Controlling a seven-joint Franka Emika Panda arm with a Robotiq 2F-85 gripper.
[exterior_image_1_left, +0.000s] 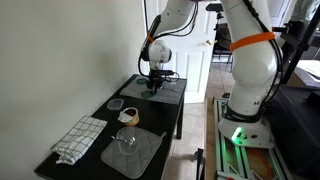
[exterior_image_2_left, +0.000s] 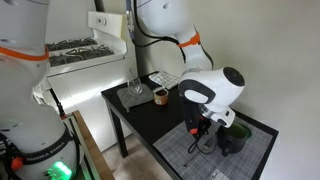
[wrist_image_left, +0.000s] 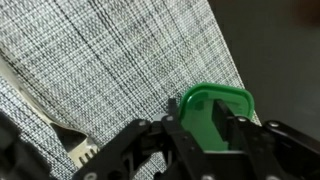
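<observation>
A green cup-like container (exterior_image_2_left: 238, 131) stands on the grey woven mat (exterior_image_2_left: 262, 160) at the right end of the table. My gripper is right at it, fingers part open. In the wrist view one dark fingertip lies near the container's (wrist_image_left: 207, 98) left rim and another overlaps its opening. Whether they touch the rim cannot be told. A fork (wrist_image_left: 70, 135) lies on the mat beside the container. The dark gripper hides the container's lower part in the wrist view.
At the other end of the table are a checkered cloth (exterior_image_1_left: 80, 140), a grey quilted pot holder (exterior_image_1_left: 130, 157), a clear bowl (exterior_image_1_left: 127, 134) and a tan cup (exterior_image_1_left: 129, 117). A wall runs along the table's far side.
</observation>
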